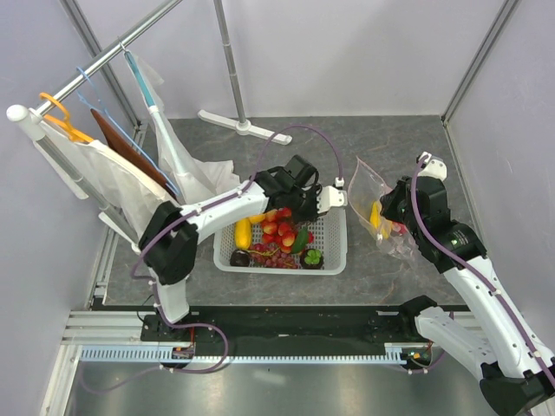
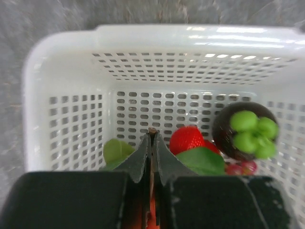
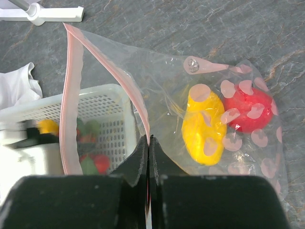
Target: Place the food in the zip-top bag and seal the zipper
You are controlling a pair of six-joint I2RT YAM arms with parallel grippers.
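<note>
The white perforated basket (image 1: 334, 260) holds toy food: yellow items (image 1: 243, 234), red lychees with green leaves, grapes and a mangosteen with a green top. My left gripper is down over the basket, shut, with a reddish piece behind or at its tips; whether it holds it I cannot tell. My right gripper is shut on the pink-edged rim of the clear zip bag (image 3: 162, 95), holding it upright and open. Inside the bag lie a yellow item (image 3: 202, 133) and a red one (image 3: 248, 109).
A rack with hangers and white cloth bags (image 1: 199, 173) stands left of the basket. The grey counter (image 1: 338, 139) is clear behind the basket and bag; walls bound it.
</note>
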